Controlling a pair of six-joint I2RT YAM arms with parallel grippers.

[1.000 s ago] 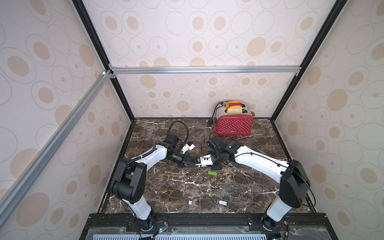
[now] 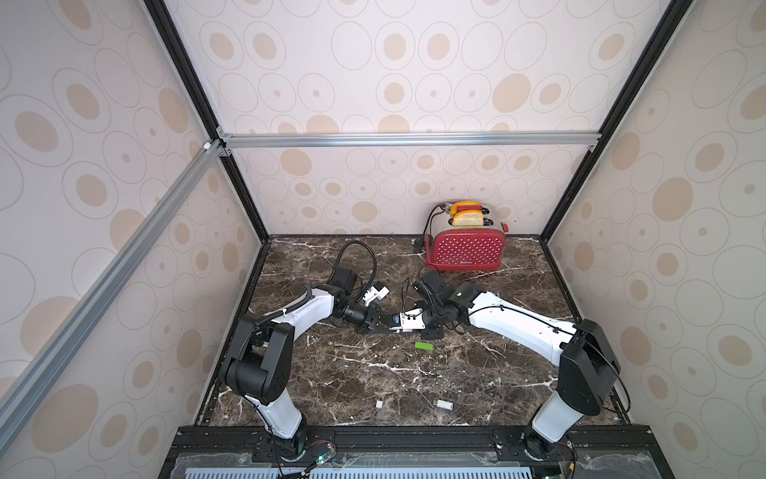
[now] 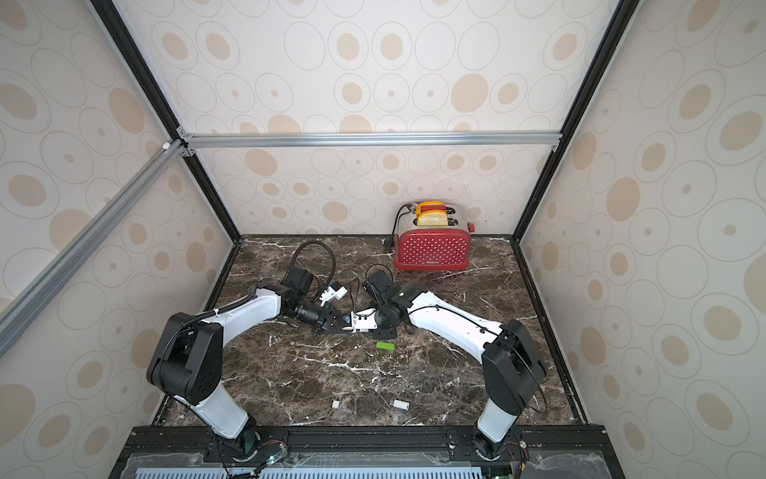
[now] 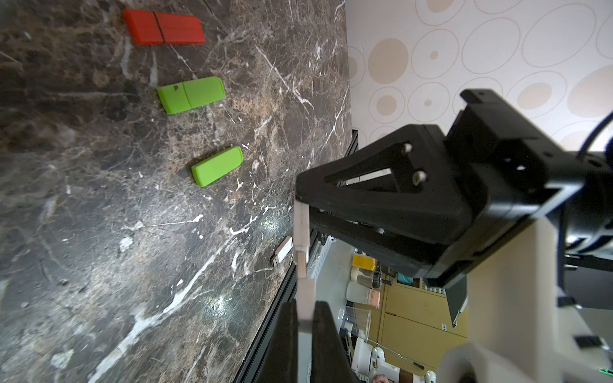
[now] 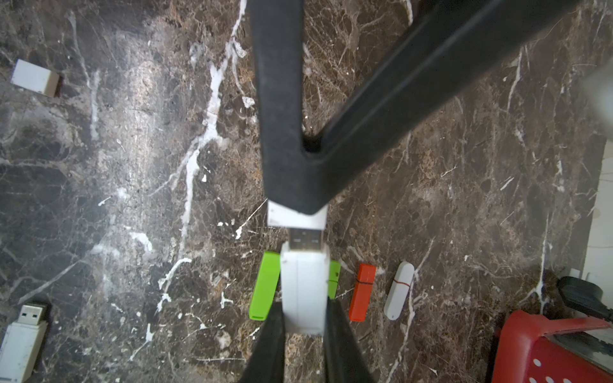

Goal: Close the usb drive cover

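A white USB drive body [image 5: 305, 290] is gripped at its lower end by my right gripper, which is shut on it. From its top the metal connector [image 5: 305, 239] points toward the white cover [image 5: 296, 217], in line with it. Part of the connector shows bare between the two; whether its tip sits inside the cover is hard to tell. My left gripper is shut on the cover, whose pale side [image 4: 306, 300] shows at its tips. Both grippers meet above the table in the top left view, left gripper [image 2: 384, 325] and right gripper [image 2: 416, 323].
On the marble table lie a green drive [image 4: 191, 94], a green piece [image 4: 217, 166], a red drive [image 4: 164, 27] and a white drive [image 5: 399, 290]. Near the front edge are a small white block [image 2: 379, 404] and an uncapped white drive [image 2: 444, 404]. A red toaster [image 2: 465, 249] stands behind.
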